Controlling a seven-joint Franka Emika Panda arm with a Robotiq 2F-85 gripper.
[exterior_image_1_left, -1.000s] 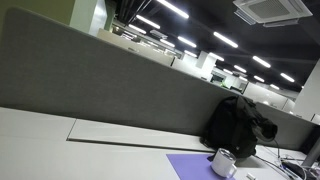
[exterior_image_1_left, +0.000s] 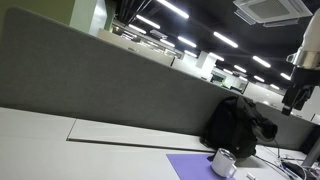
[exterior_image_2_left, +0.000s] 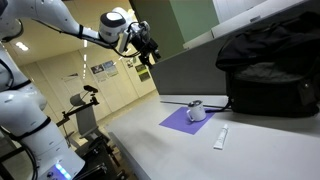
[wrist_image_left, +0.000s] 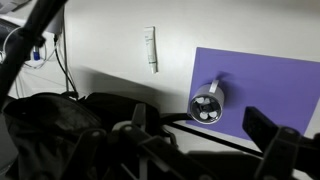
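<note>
A white mug (exterior_image_2_left: 196, 110) stands upright on a purple mat (exterior_image_2_left: 184, 122). From above, in the wrist view, several pale pieces show inside the mug (wrist_image_left: 207, 104), and its handle points toward the top of the picture. My gripper is open, its two dark fingers wide apart with nothing held. It hangs high above the table in exterior view 2, well clear of the mug. A white tube (exterior_image_2_left: 221, 136) lies flat on the bare table, off the mat.
A black backpack (exterior_image_2_left: 275, 75) leans by the grey partition (exterior_image_1_left: 110, 85), close to the mug. Its strap (wrist_image_left: 215, 137) runs near the mug in the wrist view. Cables (wrist_image_left: 65, 65) lie beyond the bag. The white table (exterior_image_2_left: 150, 145) is clear in front of the mat.
In exterior view 1 my arm has come in from the right edge and moved left, staying high. The mug, mat and backpack have not moved.
</note>
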